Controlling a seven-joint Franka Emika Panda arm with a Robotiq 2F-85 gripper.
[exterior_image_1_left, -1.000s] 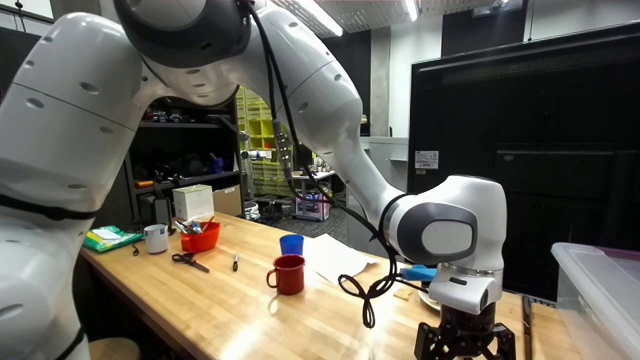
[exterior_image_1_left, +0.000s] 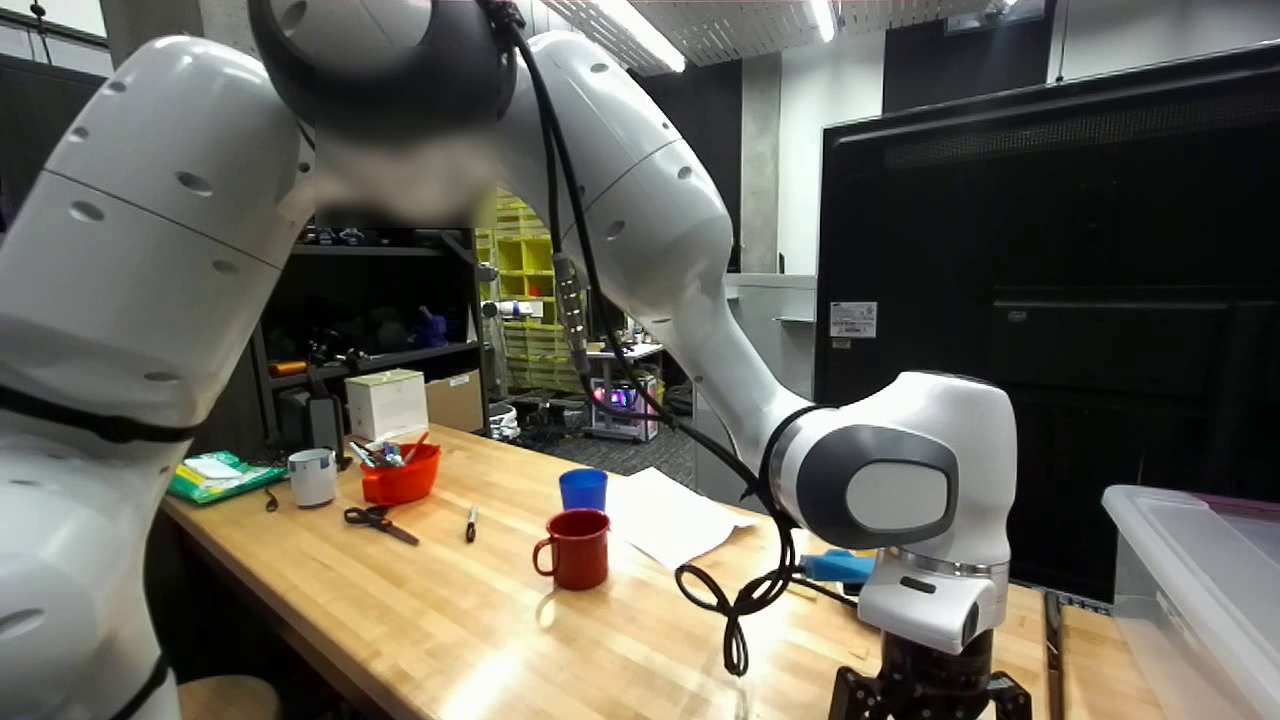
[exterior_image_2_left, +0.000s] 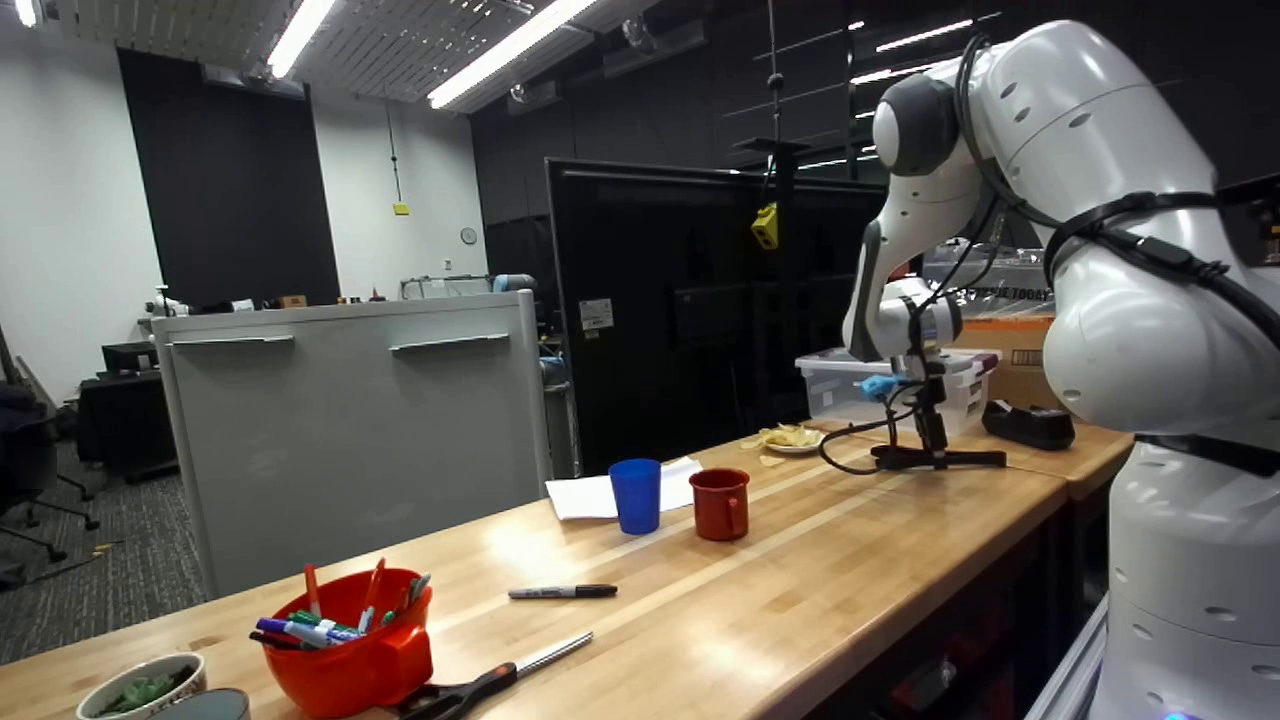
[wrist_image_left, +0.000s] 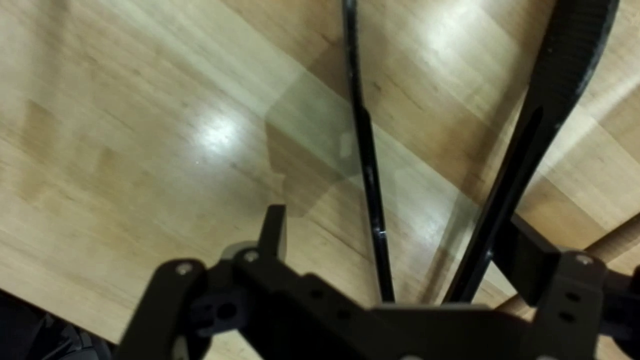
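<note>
My gripper stands open, low over the wooden table (wrist_image_left: 150, 198). In the wrist view, one arm of a pair of black tongs (wrist_image_left: 367, 150) runs lengthwise through the space between its fingers. The tongs' other, broader arm (wrist_image_left: 561, 66) narrows towards the right finger (wrist_image_left: 528, 258) and passes close beside it; whether they touch, I cannot tell. Its lower end is hidden behind the gripper body. From the far side, the gripper (exterior_image_2_left: 936, 460) shows close to the tabletop, spread wide. In exterior view 1 its fingertips are cut off by the bottom edge.
A red mug (exterior_image_1_left: 578, 550) and a blue cup (exterior_image_1_left: 583, 490) stand mid-table by white paper (exterior_image_2_left: 584, 498). A plate of chips (exterior_image_2_left: 792, 439) and a clear bin (exterior_image_1_left: 1200, 600) lie near the arm. Scissors (exterior_image_1_left: 379, 523), a marker (exterior_image_2_left: 564, 592) and a red pen holder (exterior_image_2_left: 354, 660) are farther off.
The gripper and wrist have come down slightly towards the table. In exterior view 1, the cup, the mug and the other table items have stayed in place.
</note>
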